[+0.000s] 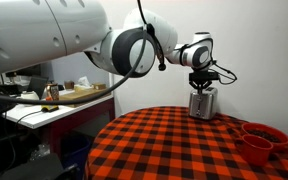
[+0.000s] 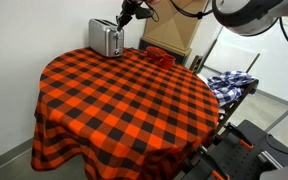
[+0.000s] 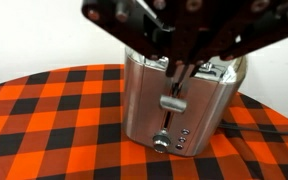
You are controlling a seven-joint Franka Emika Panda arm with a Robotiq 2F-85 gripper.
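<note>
A silver toaster (image 3: 144, 100) stands upright on the far part of the table, its lever (image 3: 173, 103), round knob (image 3: 162, 141) and small buttons facing the wrist camera. My gripper points down at the toaster's front top edge, just above the lever. Its fingers are together, and nothing shows between them. Whether the tips touch the toaster or lever is unclear. From the side, the gripper (image 1: 199, 87) is right at the top of the toaster (image 1: 203, 105); the second exterior view has the toaster (image 2: 105, 38) near the wall.
Red containers (image 1: 255, 150) stand to the toaster's right on the round table, which has a red-and-black checked cloth (image 2: 119, 95). A cable (image 3: 259, 128) runs off the toaster's right side. Most of the cloth is bare. A white side table (image 1: 44, 115) with boxes is at left.
</note>
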